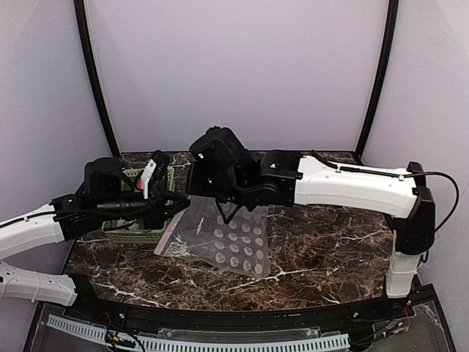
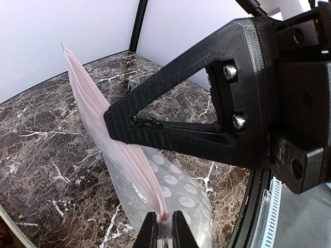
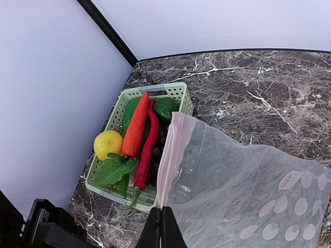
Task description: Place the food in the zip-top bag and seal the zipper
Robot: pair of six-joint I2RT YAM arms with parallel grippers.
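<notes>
A clear bag point(image 1: 220, 235) with white dots and a pink zip edge hangs between my arms. In the left wrist view my left gripper is shut on the bag's pink edge point(image 2: 139, 170), with the other arm's black gripper body close above it. My right gripper is shut at that edge point(image 3: 173, 144) in the right wrist view. A green basket point(image 3: 183, 98) holds a yellow round fruit point(image 3: 107, 143), red peppers point(image 3: 135, 124), green vegetables point(image 3: 166, 108), leafy greens point(image 3: 113, 170) and dark round items.
The basket stands at the left of the marble table, partly behind my left arm in the top view. The table's right half is clear. Walls point(image 1: 242, 73) bound the back and sides.
</notes>
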